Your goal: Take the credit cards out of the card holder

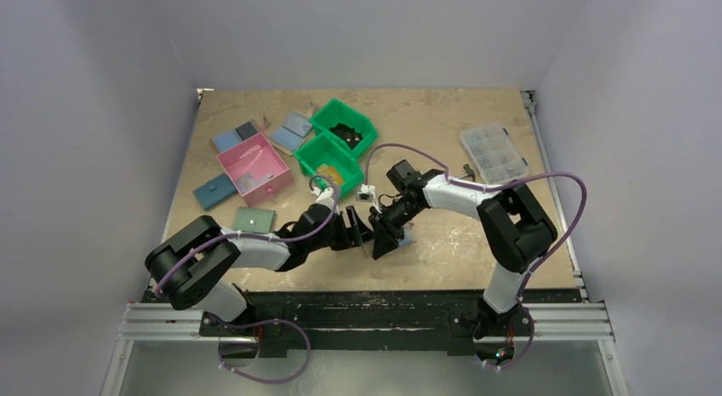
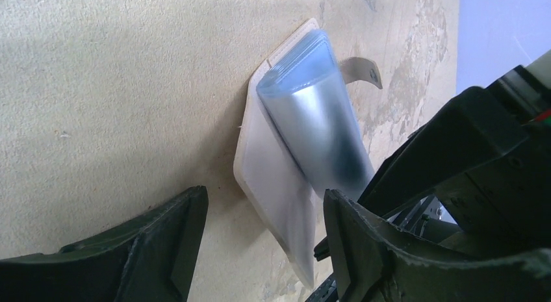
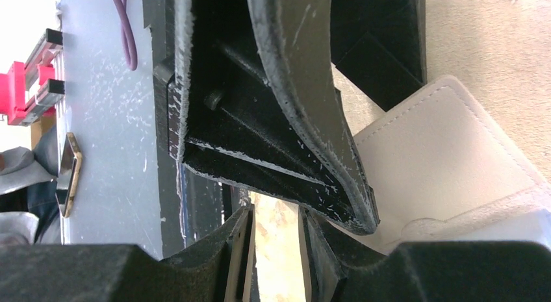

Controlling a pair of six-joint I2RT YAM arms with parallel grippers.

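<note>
A pale beige card holder (image 2: 273,178) lies on the table with a translucent bluish card pocket (image 2: 318,120) on it; in the top view it is mostly hidden under both grippers. My left gripper stands open, its fingers either side of the holder's lower part. My right gripper is over the holder, its fingers partly apart with nothing visible between them; in the left wrist view its black body covers the holder's right side. In the right wrist view the beige leather (image 3: 448,152) shows beside the fingers, behind the other gripper's black housing.
A pink bin (image 1: 255,179), two green bins (image 1: 345,117), several other card holders at the back left and a clear organiser box (image 1: 494,153) at the right lie around. The table's front edge is close below the grippers.
</note>
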